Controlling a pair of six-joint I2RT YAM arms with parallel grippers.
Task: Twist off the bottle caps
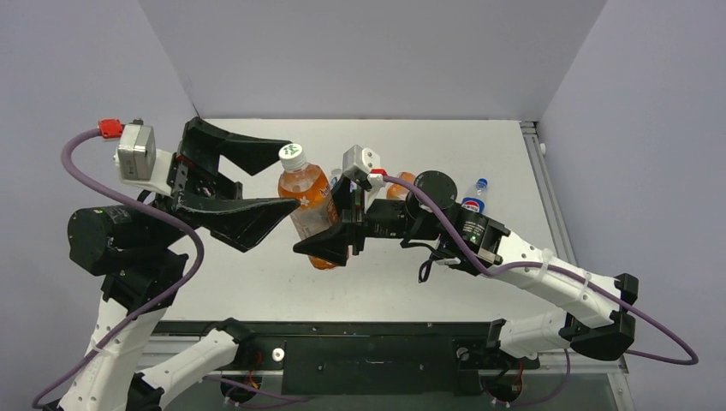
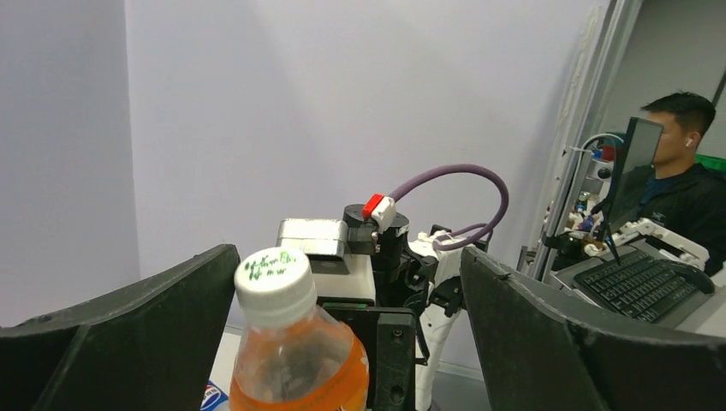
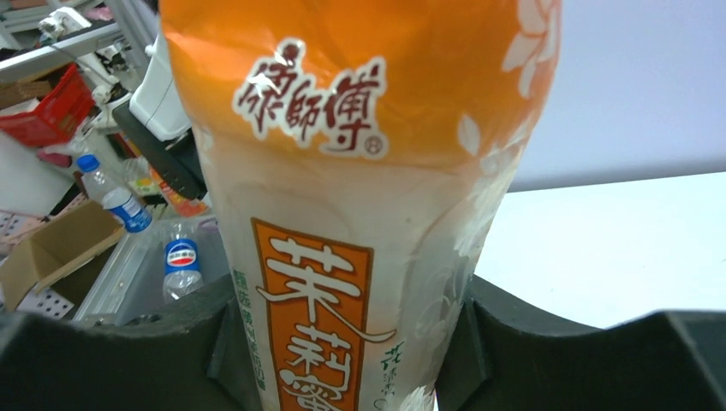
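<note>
An orange-labelled bottle (image 1: 310, 201) hangs tilted above the table, its white cap (image 1: 292, 156) on top. My right gripper (image 1: 324, 235) is shut on the bottle's lower body; in the right wrist view the bottle (image 3: 342, 205) fills the space between the black fingers. My left gripper (image 1: 293, 175) stands open to the left of the bottle, fingertips near the cap and upper label. From the left wrist view, the cap (image 2: 276, 287) appears beside the left finger (image 2: 171, 317), with a wide gap to the other finger. Whether that finger touches the cap is unclear.
On the table (image 1: 248, 291) lie a blue-capped Pepsi bottle (image 1: 475, 196) at the right and an orange bottle (image 1: 401, 185) partly behind the right arm. Another bottle is mostly hidden behind the right gripper. The table's front is clear.
</note>
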